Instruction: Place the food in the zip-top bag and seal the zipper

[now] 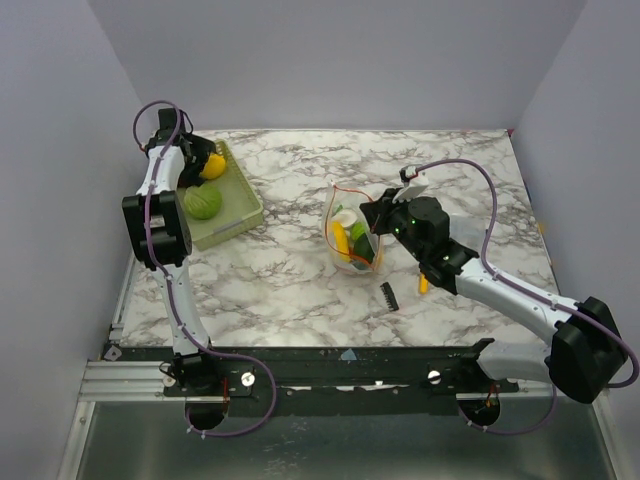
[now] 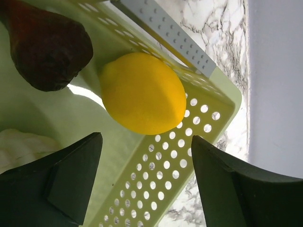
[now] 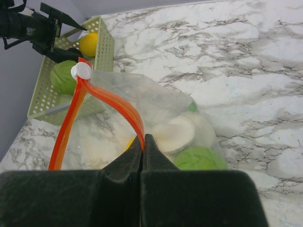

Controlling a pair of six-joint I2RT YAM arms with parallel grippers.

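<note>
My left gripper hangs open over the green basket (image 1: 237,220) at the left. Between and just beyond its fingertips lies a yellow lemon-like item (image 2: 142,92), beside a dark pear-shaped item (image 2: 49,52). A cabbage (image 1: 203,201) lies lower in the basket. The clear zip bag (image 1: 350,225) stands mid-table, holding a yellow item (image 1: 340,240), green items (image 1: 361,248) and a pale round item. My right gripper is shut on the bag's orange-lined rim (image 3: 118,104) at its opening.
A small dark comb-like object (image 1: 390,296) lies in front of the bag, and a yellow object (image 1: 423,285) beside it, partly under the right arm. Grey walls flank the table. The marble surface between basket and bag is clear.
</note>
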